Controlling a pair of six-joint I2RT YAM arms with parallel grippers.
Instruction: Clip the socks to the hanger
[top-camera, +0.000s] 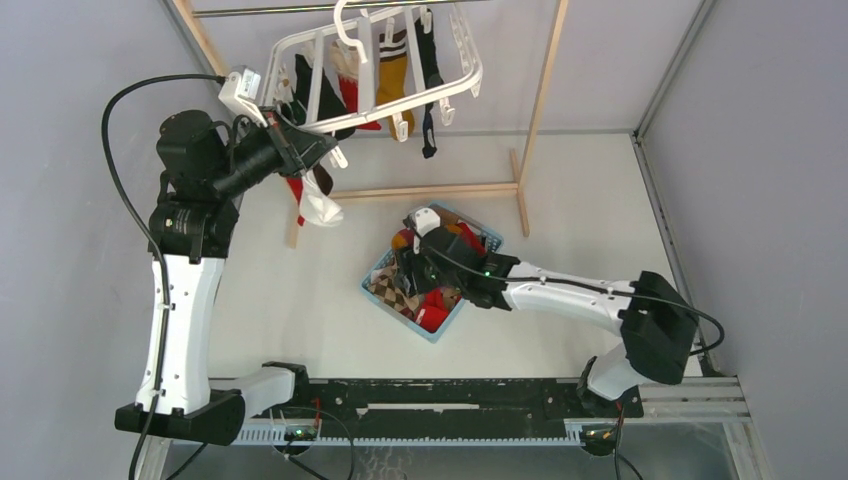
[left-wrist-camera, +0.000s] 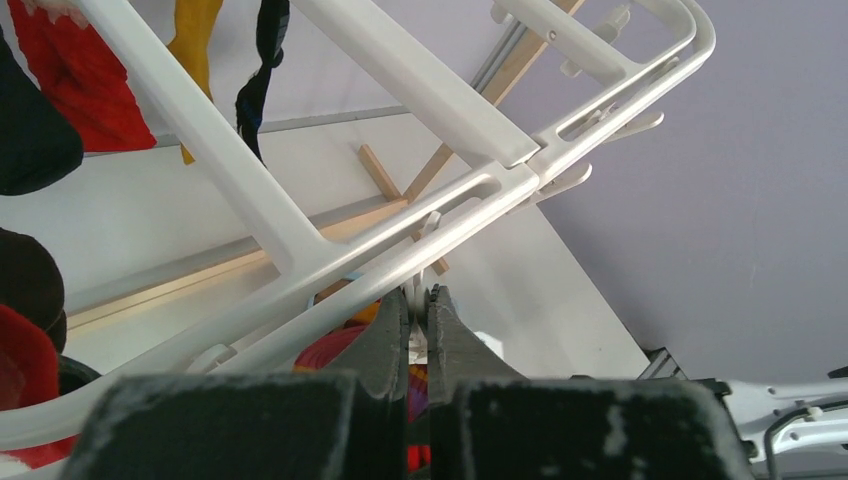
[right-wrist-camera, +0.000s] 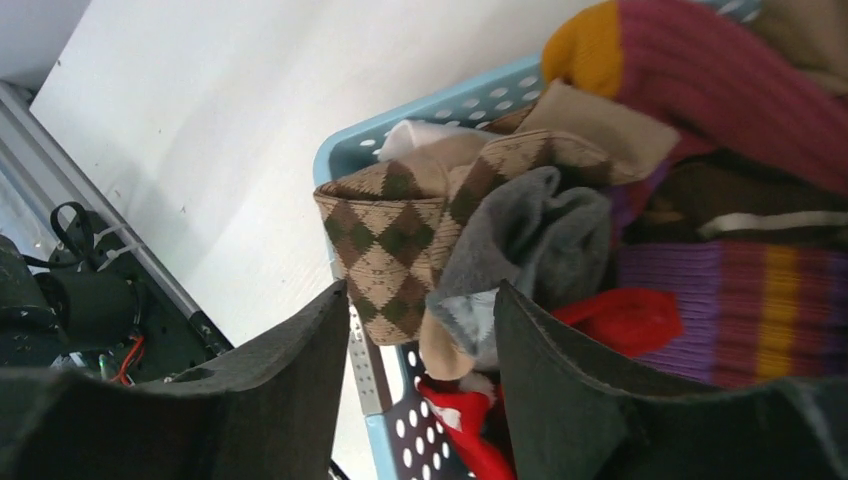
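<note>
In the top view a white hanger (top-camera: 372, 70) with clips hangs at the back. My left gripper is at its near left bar, shut with a small white clip (left-wrist-camera: 420, 275) at the fingertips. Socks hang from the hanger, among them a mustard one (top-camera: 393, 80), a dark one (top-camera: 427, 75) and a white one (top-camera: 319, 202). Above the blue basket (top-camera: 432, 336) my right gripper stands open, pointing down. A grey sock (right-wrist-camera: 530, 230) and a brown checkered sock (right-wrist-camera: 385, 250) show beyond its fingers, with no sock clearly held.
Other socks crowd the basket, including a striped purple one (right-wrist-camera: 720, 310) and a red one (right-wrist-camera: 630, 318). Wooden stand legs (top-camera: 430, 192) frame the back. Bare table (top-camera: 290, 310) lies left of the basket.
</note>
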